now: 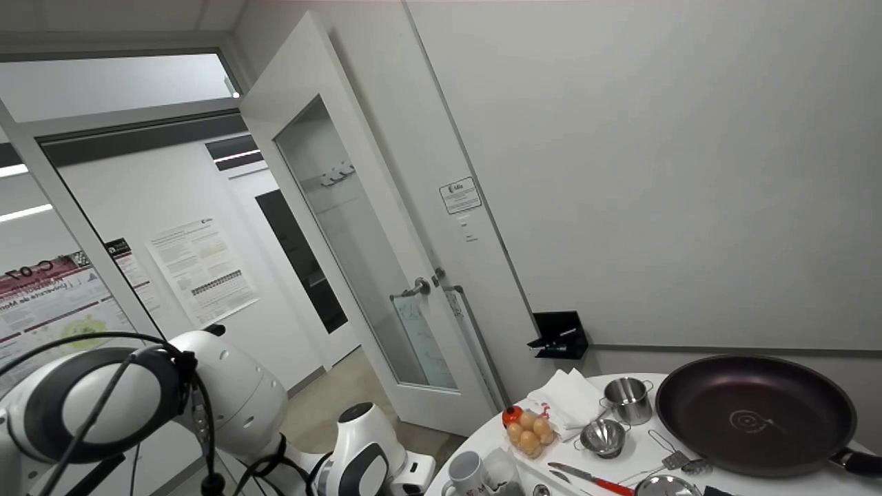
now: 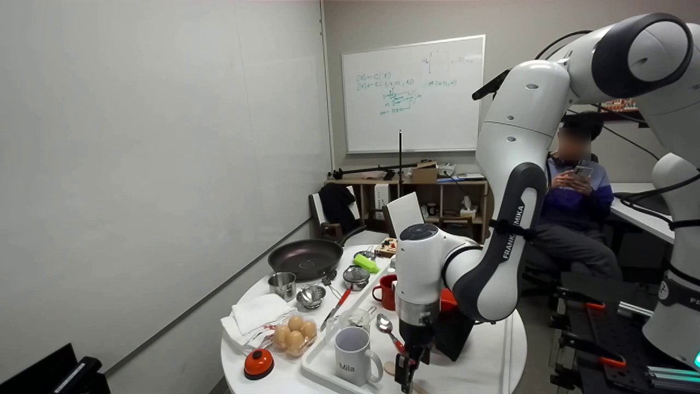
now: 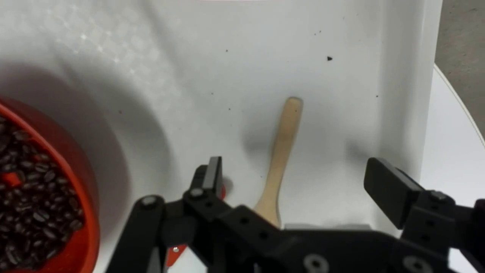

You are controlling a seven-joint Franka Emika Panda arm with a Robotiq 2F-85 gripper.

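Observation:
My gripper is open, its two dark fingers wide apart with nothing held between them. In the wrist view a wooden utensil [image 3: 284,141] lies on the white tray [image 3: 332,27]; its handle shows in the gap and its lower end is hidden behind the gripper body. A red bowl [image 3: 86,191] of dark coffee beans [image 3: 34,209] stands on the left, apart from the fingers. Exterior view 2 has the gripper [image 2: 410,371] pointing down low over the tray, right of a grey mug [image 2: 353,354]. Exterior view 1 leaves the fingers out.
Near the arm are a spoon [image 2: 385,325], a red mug [image 2: 385,292] and a black object [image 2: 454,331]. Eggs [image 2: 293,335], a red-topped timer-like object [image 2: 258,362], a knife [image 2: 336,308] and a large pan [image 2: 305,258] lie outside the tray. Bare tray surrounds the wooden handle.

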